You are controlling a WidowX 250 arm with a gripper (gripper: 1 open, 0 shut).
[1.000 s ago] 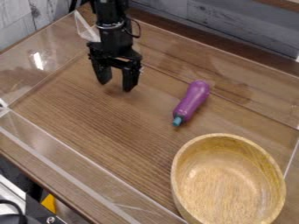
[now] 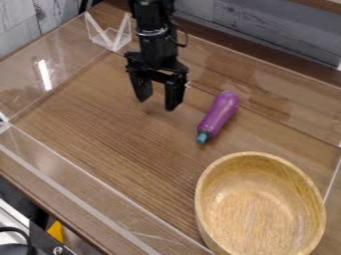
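Note:
The black robot arm reaches down from the top centre of the camera view, its gripper (image 2: 158, 96) open above the wooden table, with nothing between its fingers. To its right lies a purple eggplant-like object (image 2: 218, 115) with a teal tip pointing toward the front, apart from the gripper. A large pale yellow bowl (image 2: 261, 169) stands at the front right.
The table (image 2: 107, 159) is clear on the left and in the middle. A raised clear plastic edge runs along the back right. Cables and a small yellow item (image 2: 56, 229) are at the lower left edge.
The gripper has moved right across the table, closer to the purple object. The purple object and the bowl have stayed where they were.

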